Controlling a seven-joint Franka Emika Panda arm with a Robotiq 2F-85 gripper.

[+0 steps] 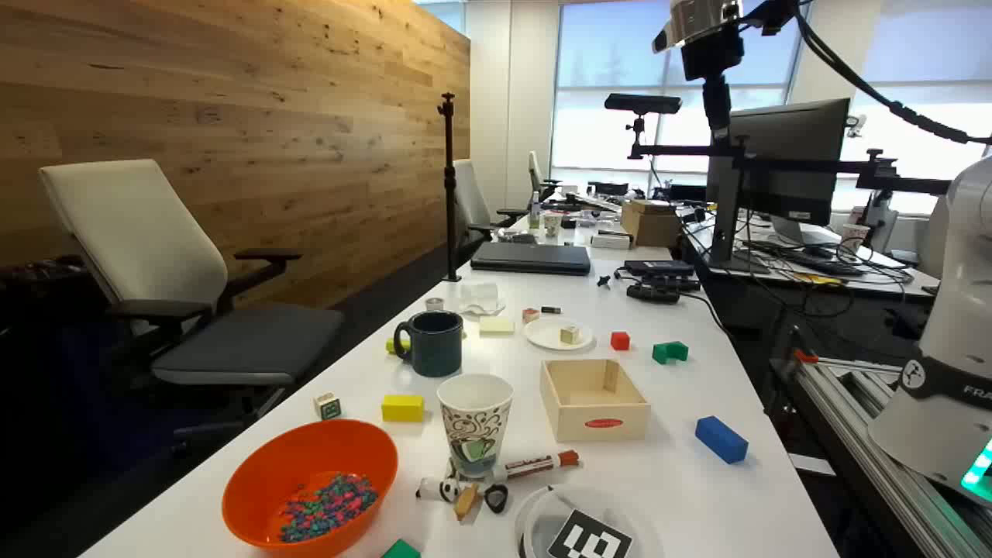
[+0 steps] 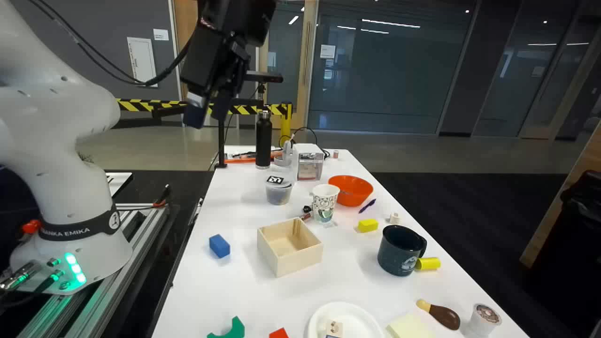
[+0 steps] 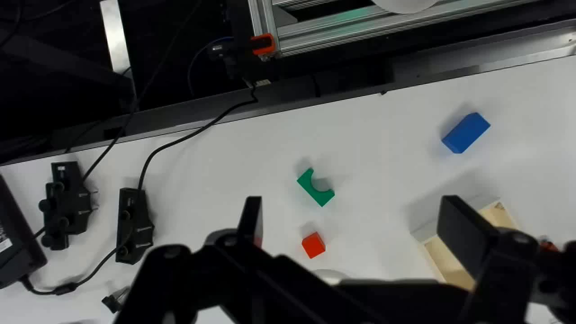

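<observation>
High above the white table, my gripper stands open with nothing between its fingers. In the wrist view a green arched block and a red cube lie below the gap between the fingers, well apart from them. The blue block rests farther right, near the table edge. An open wooden box sits mid-table and looks empty; my right finger hides part of it in the wrist view. A white plate carries a small lettered block.
Around the box stand a paper cup, a dark mug, an orange bowl of small coloured pieces and a yellow block. A lidded tub is farther off. Cables and black devices lie at one end.
</observation>
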